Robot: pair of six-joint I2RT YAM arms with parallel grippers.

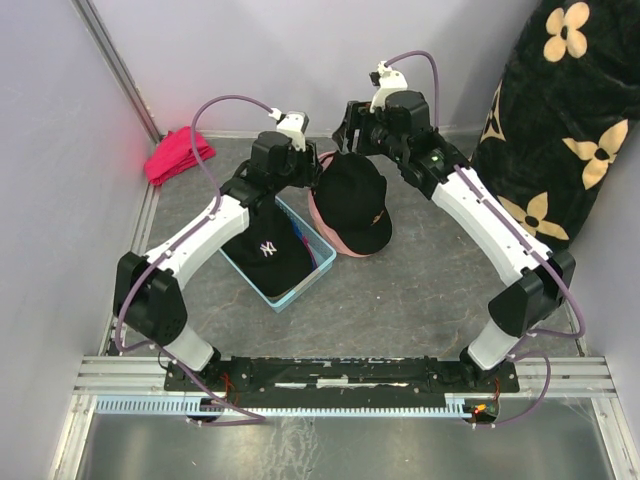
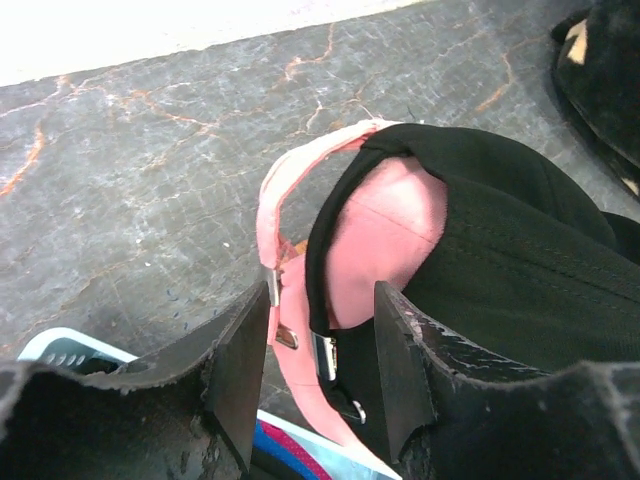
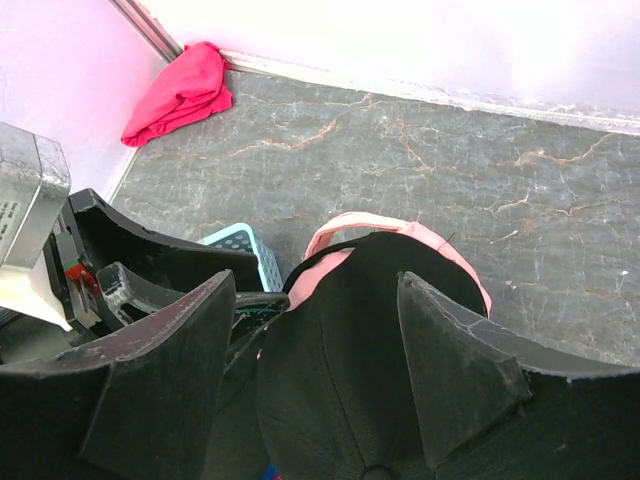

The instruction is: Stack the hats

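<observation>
A black cap [image 1: 352,200] lies over a pink cap [image 1: 349,247] on the grey floor, right of the basket. The pink strap and part of its crown show under the black cap's back opening in the left wrist view, where the pink cap [image 2: 388,222] and black cap [image 2: 510,215] overlap. My left gripper is part open above the strap ends, and no cloth looks pinched between its fingers. Over the black cap's crown [image 3: 350,340], my right gripper stands open with its fingers wide apart.
A light blue basket [image 1: 328,262] holds a black cap with a white logo [image 1: 268,248]. A red cloth [image 1: 177,155] lies by the back left wall, and a dark flowered cushion [image 1: 570,110] leans at the right. Bare floor lies in front of the stacked caps.
</observation>
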